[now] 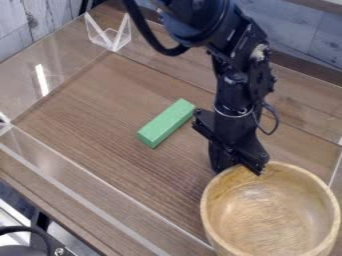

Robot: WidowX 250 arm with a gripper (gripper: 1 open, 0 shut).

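Observation:
The black gripper (pixel 238 160) points down at the back-left rim of a large beige bowl (pixel 274 225) in the lower right, its tips at or just behind that rim and partly hidden; it looks shut, and I see nothing clearly held. A green rectangular block (pixel 166 123) lies on the wooden table (pixel 80 110) to the left of the gripper.
A clear plastic holder (pixel 110 30) stands at the back left near the table's edge. The left and middle of the table are mostly bare. A grey wall bounds the back.

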